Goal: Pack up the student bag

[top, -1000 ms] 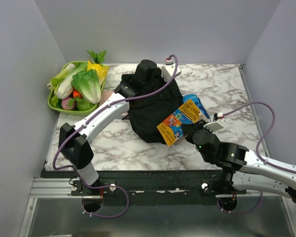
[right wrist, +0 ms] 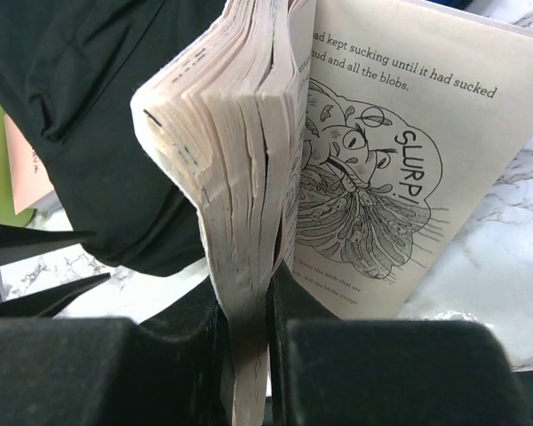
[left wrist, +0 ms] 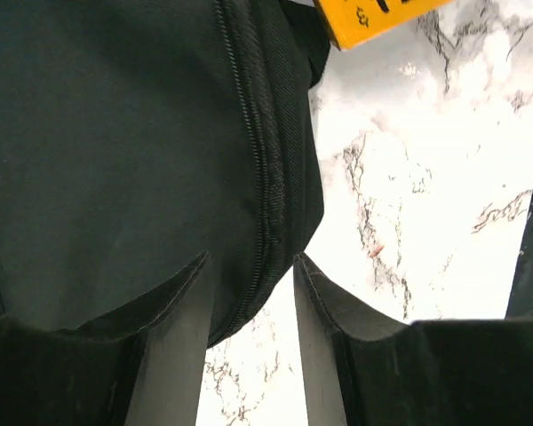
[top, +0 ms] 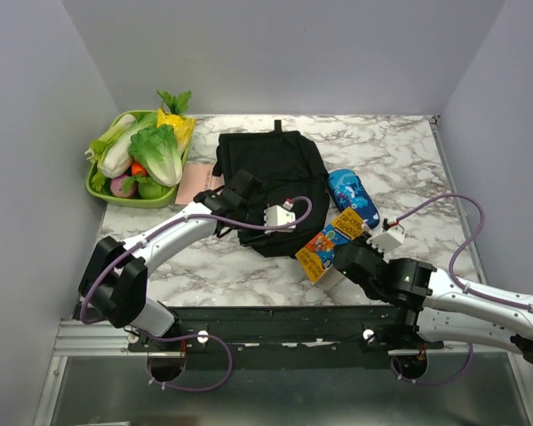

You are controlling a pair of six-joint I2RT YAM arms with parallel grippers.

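The black bag [top: 271, 160] lies flat at the middle of the table, its zipped edge [left wrist: 265, 169] showing in the left wrist view. My left gripper hangs over that edge, fingers apart with nothing between them. In the right wrist view its dark fingers [right wrist: 49, 297] come in from the left, beside the bag's front. My right gripper is shut on a paperback book [right wrist: 222, 124], whose pages splay and partly hang open. From above, the book's orange and blue cover [top: 330, 241] is tilted near the bag's right front side.
A blue patterned pencil case [top: 354, 197] lies right of the bag. Pink paper [top: 195, 182] is at its left, beside a green basket [top: 147, 202] full of vegetables. Bare marble [top: 395, 151] stretches across the back right.
My left arm has swung from the bag's back toward its front edge. The book in my right gripper has shifted slightly and turned, coming nearer the table's front.
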